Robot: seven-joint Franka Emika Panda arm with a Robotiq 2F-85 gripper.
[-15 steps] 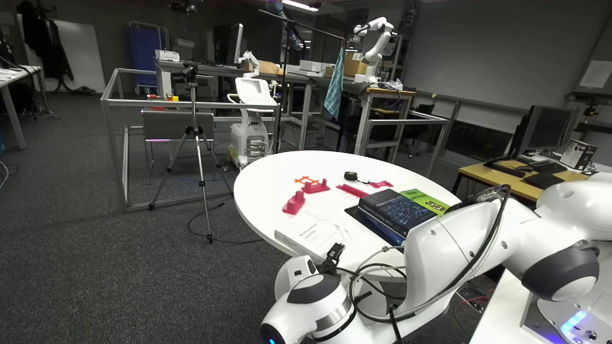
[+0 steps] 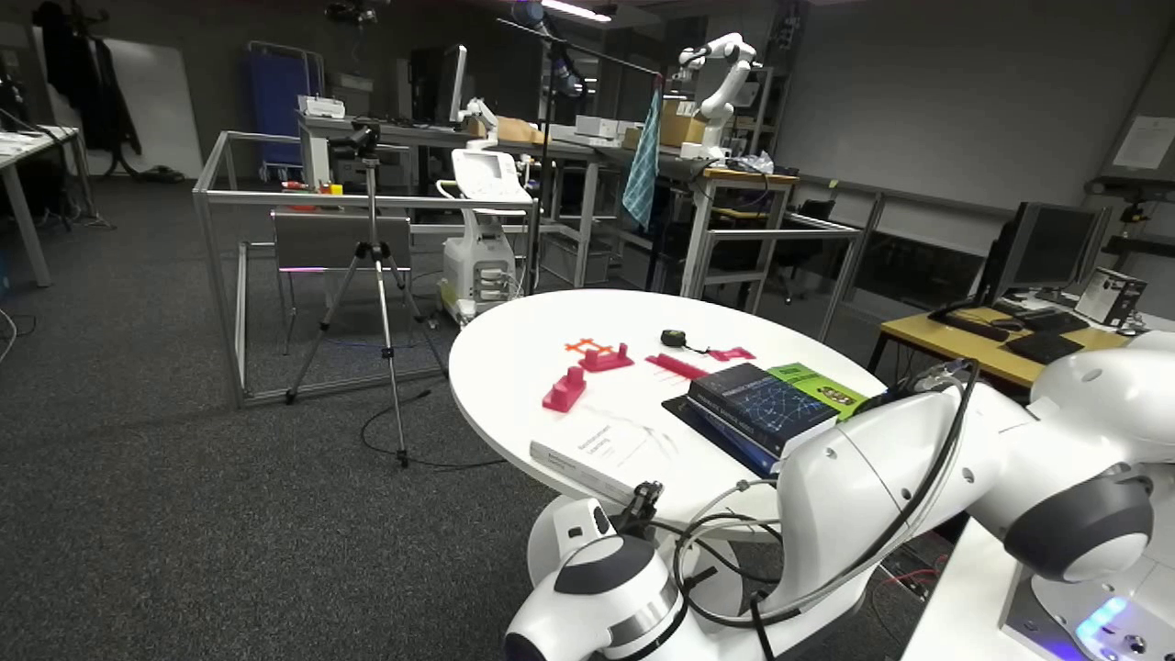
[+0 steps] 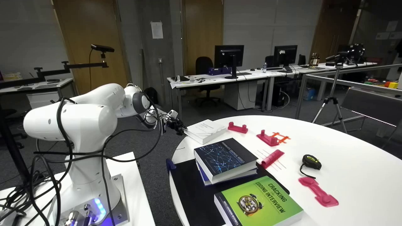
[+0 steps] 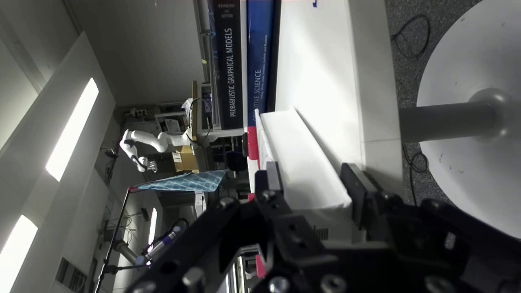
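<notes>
A thick white book (image 2: 609,450), its cover lettered "Reinforcement Learning", lies flat at the edge of the round white table (image 2: 501,364). In exterior view 2 the same book (image 3: 207,128) is left of the dark books, with my gripper (image 3: 181,130) at its near left corner. The wrist view has my gripper straddling the end of the white book (image 4: 300,156), one finger (image 4: 274,176) along its cover side and the other by its underside. The fingers stand apart by roughly the book's thickness; whether both press on it cannot be seen.
Dark blue books (image 3: 226,158) are stacked on a black mat (image 3: 190,190), beside a green book (image 3: 260,203). Pink pieces (image 3: 237,127), an orange frame (image 3: 280,137) and a tape measure (image 3: 312,161) are spread beyond. Some table between them is bare.
In exterior view 1 my gripper has shifted slightly right and down.
</notes>
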